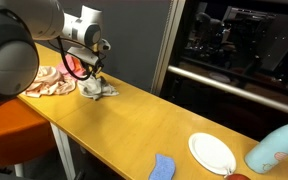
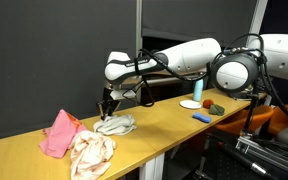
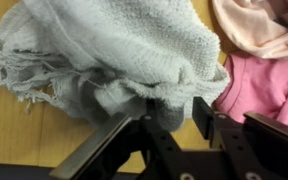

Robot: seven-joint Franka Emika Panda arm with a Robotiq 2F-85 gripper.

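A crumpled grey-white towel (image 3: 134,45) lies on the wooden table, filling most of the upper wrist view. My gripper is right over its near edge, fingers part open and apart. A bunched fold of the towel shows between the fingertips; whether both sides touch it is hard to tell. In exterior view 1 the gripper (image 1: 98,74) points down just above the towel (image 1: 96,88). From the other side, the gripper (image 2: 106,115) meets the top of the towel (image 2: 115,125).
A pink cloth (image 2: 61,133) and a peach cloth (image 2: 91,155) lie close beside the towel. Far along the table are a white plate (image 1: 212,152), a blue cloth-like item (image 1: 163,167) and a blue bottle (image 1: 274,147). Mid-table is clear.
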